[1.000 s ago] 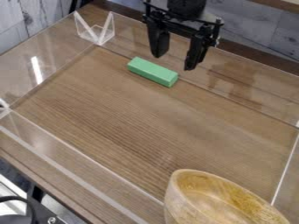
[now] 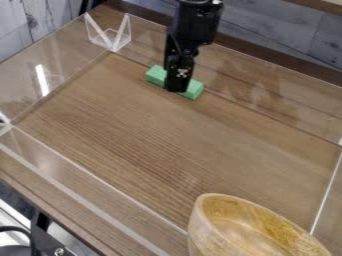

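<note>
My black gripper hangs over the back middle of the wooden table, pointing down with its fingers open. It is at a green block, a flat bar lying slantwise on the tabletop, and hides part of it. Whether the fingers touch the block is unclear.
A large cream-yellow bowl stands at the front right. White bracket-like pieces are at the back left edge. Black cables lie off the table at the front left. The middle and right of the wooden tabletop are otherwise clear.
My gripper has moved left and down from above the right of the green block onto it, turning about its upright axis. The block looks unmoved.
</note>
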